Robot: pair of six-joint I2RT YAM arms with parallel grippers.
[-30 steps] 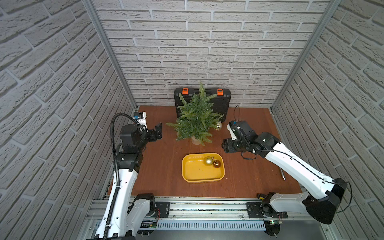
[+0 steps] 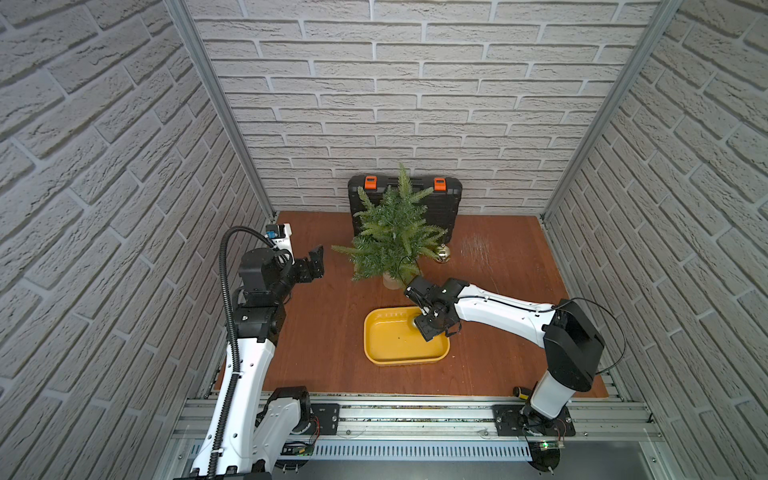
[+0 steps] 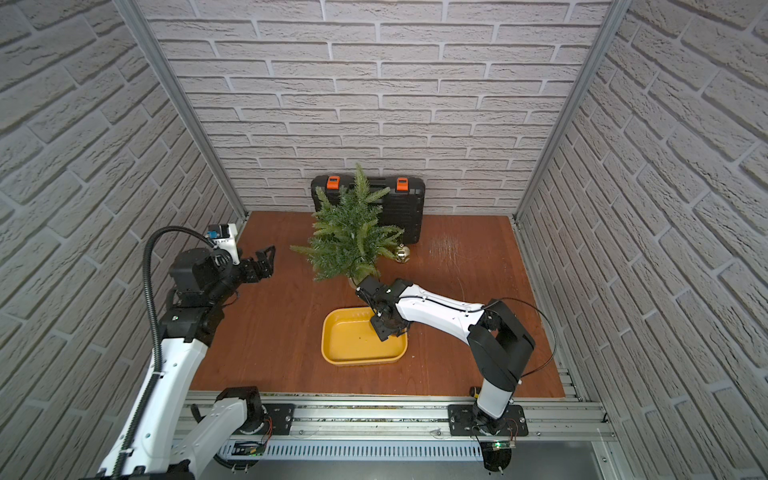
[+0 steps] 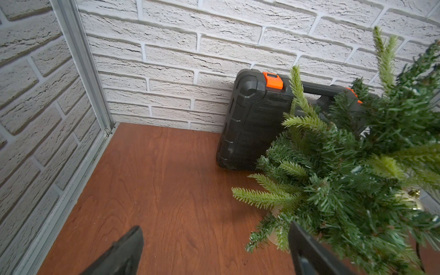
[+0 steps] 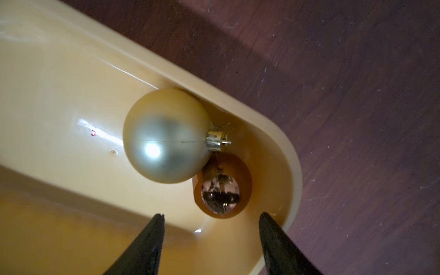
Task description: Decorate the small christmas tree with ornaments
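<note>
The small tree (image 2: 392,232) stands mid-table; a shiny gold ornament (image 2: 442,254) hangs on its right side. My right gripper is over the right end of the yellow tray (image 2: 392,344), its fingers apart and empty. In the right wrist view, a matte pale-gold ball (image 5: 162,133) and a smaller shiny copper ball (image 5: 222,188) lie inside the tray, just beyond the fingertips. My left gripper stands open and empty to the left of the tree.
A black case (image 4: 243,133) with orange latches stands upright behind the tree against the brick wall. The table (image 4: 165,192) is clear left of the tree and at the back right.
My right arm has swung left and toward the front, from beside the tree to over the tray, now covering the balls in the top left view. The left arm is unchanged.
</note>
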